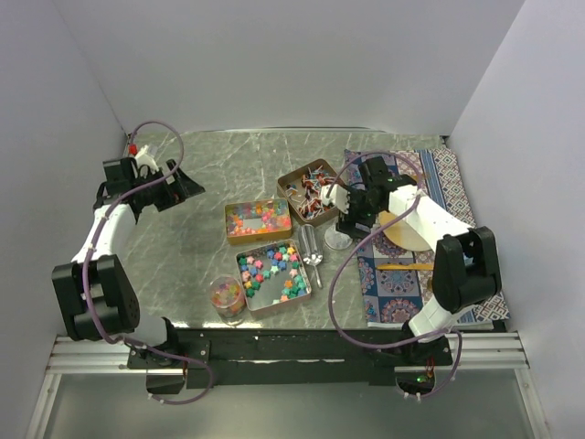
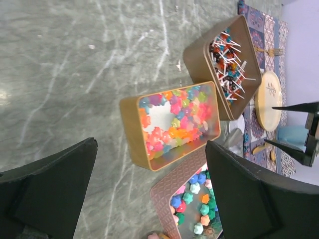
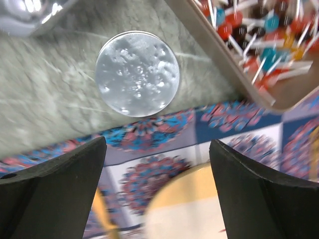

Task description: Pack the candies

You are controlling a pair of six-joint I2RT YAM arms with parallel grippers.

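Pink and orange candies half cover the floor of a gold tin (image 1: 227, 227). Star-shaped candies lie in a second tin (image 1: 271, 309) nearer the front, and lollipops fill a brown tin (image 2: 197, 69) at the back. A clear jar (image 1: 227, 300) with some candies stands at front left. Beside the tins rests a metal scoop (image 1: 308, 240). A round silver lid (image 3: 137, 73) lies flat on the marble, just ahead of my right gripper, which is open and empty above the cloth's edge. My left gripper (image 1: 192, 180), open and empty, hangs over bare marble at left.
A patterned cloth (image 1: 380, 297) covers the right side, with a round plate (image 2: 267, 102) and a wooden utensil (image 1: 402, 266) on it. Part of a blue cup (image 2: 291, 135) shows behind the right gripper. The marble at left is free.
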